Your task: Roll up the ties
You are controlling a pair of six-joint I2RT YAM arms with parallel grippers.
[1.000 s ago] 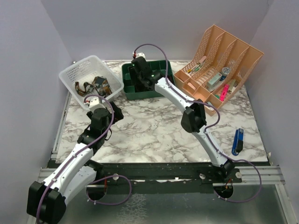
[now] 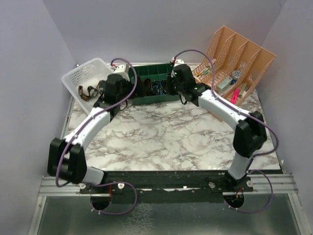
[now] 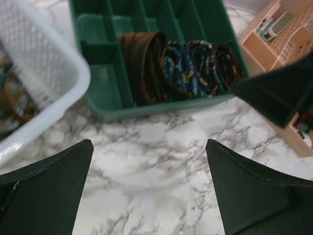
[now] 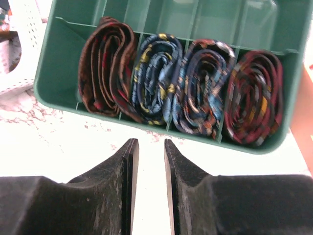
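Note:
Several rolled ties sit upright in the front compartments of the green box: a brown one (image 4: 106, 68), blue ones such as the one with yellow marks (image 4: 156, 78), and a dark red one (image 4: 252, 95). The green box (image 2: 155, 100) stands at the table's back. In the white basket (image 2: 73, 78), loose patterned ties (image 2: 87, 93) lie partly hidden by my left arm. My left gripper is wide open above bare tabletop by the box's front left. Over the box's right side, my right gripper has its fingers slightly apart, with nothing visible between them.
An orange sectioned organizer (image 2: 240, 41) with small items stands at the back right, close to the green box. The marble table (image 2: 151, 142) is clear in front. Both arms reach in close together around the box.
My left gripper has moved up and right, from before the basket to the green box. My right gripper has shifted right across the box, uncovering rolled ties; its arm now hides the blue stapler.

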